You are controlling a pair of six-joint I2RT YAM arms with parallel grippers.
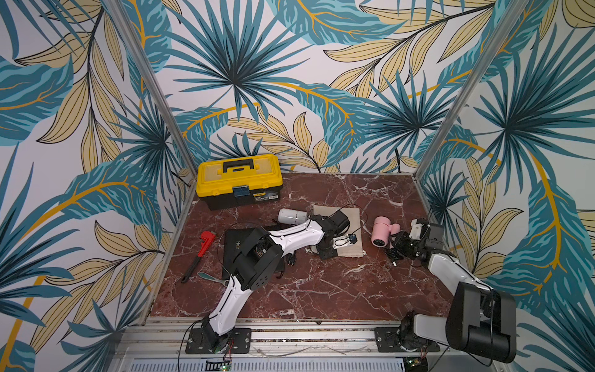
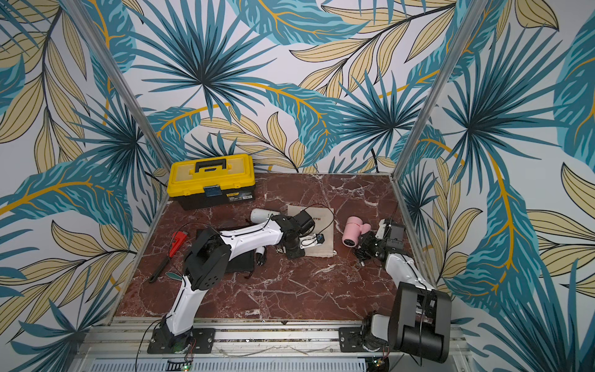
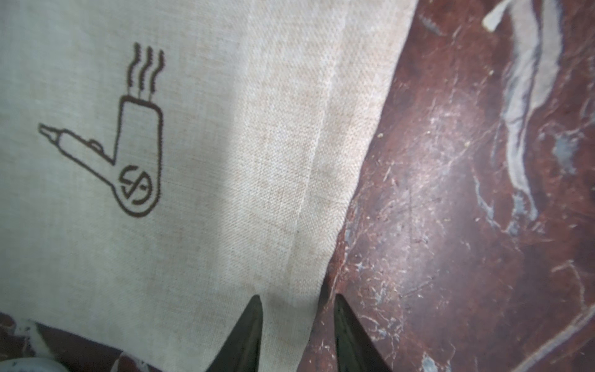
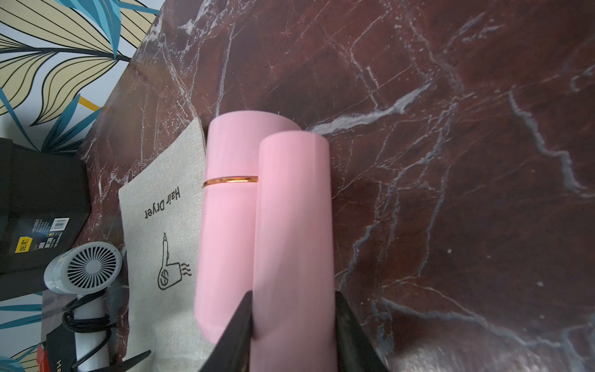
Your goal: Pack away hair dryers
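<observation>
A pink hair dryer [image 4: 226,248] lies on the tabletop at the right; my right gripper is shut on its pink handle. The beige cloth bag [image 3: 260,155], printed with a hair dryer outline, lies flat in mid-table, left of the pink dryer. Over the bag's edge hovers my left gripper, its fingers part open and nothing held; in the top left view its dark body hides part of the cloth. A white hair dryer [image 1: 292,215], its handle wrapped with black cord in the right wrist view, rests just left of the bag.
A yellow-lidded toolbox [image 1: 238,176] stands closed at the back left. Below the left arm lies a dark bag [image 1: 233,238], partly covered. A red wrench [image 1: 201,251] occupies the left side. The table's front middle and back right are clear.
</observation>
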